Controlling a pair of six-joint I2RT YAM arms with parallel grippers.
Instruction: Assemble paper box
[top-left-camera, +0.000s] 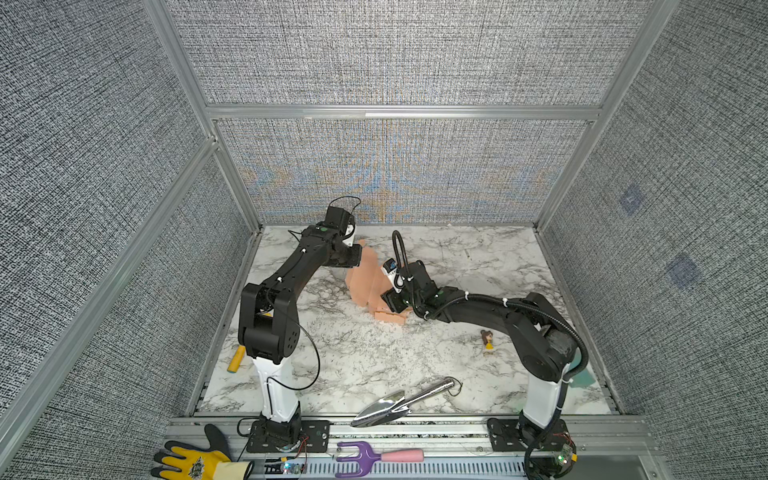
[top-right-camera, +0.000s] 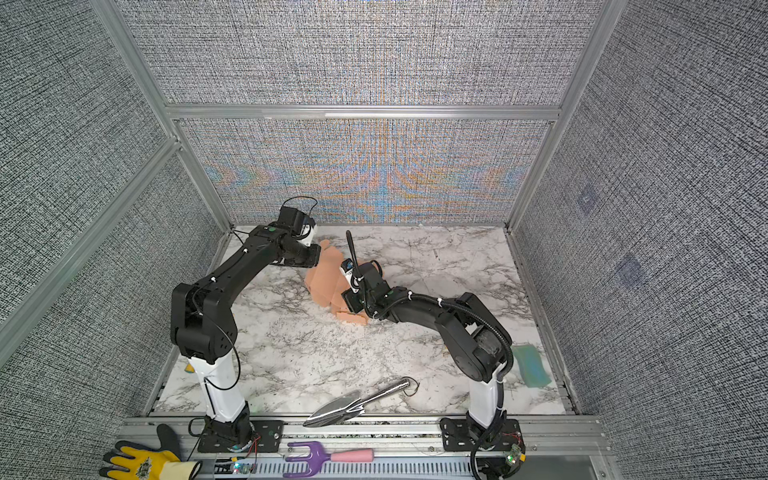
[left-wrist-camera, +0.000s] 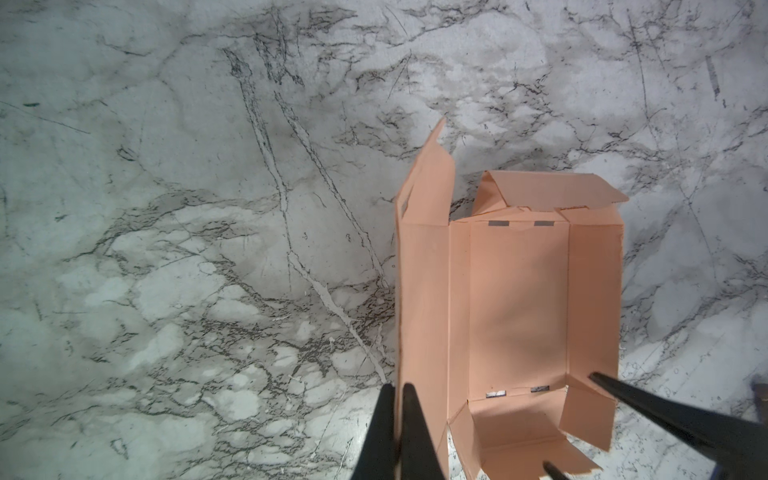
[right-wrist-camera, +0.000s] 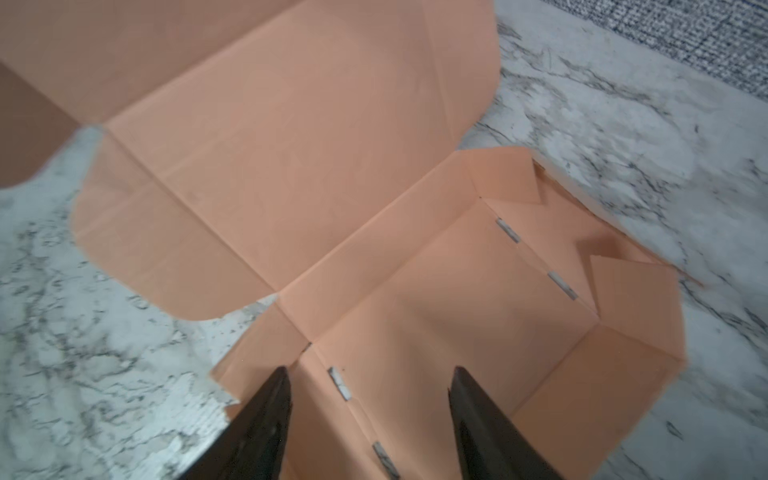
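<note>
The salmon paper box (top-left-camera: 368, 276) lies partly folded on the marble table, its lid panel standing up in the left wrist view (left-wrist-camera: 424, 304), along one long side. My left gripper is shut on that panel's edge. My right gripper is part open above the box tray (right-wrist-camera: 448, 304), nothing visible between its fingers. Several end flaps (left-wrist-camera: 520, 432) stand folded at angles around the tray.
A metal trowel lies along the front edge. A small yellow figure (top-left-camera: 487, 340) lies right of the box, a yellow object (top-left-camera: 237, 358) at left, and a teal piece (top-right-camera: 530, 366) at right. The back right is clear.
</note>
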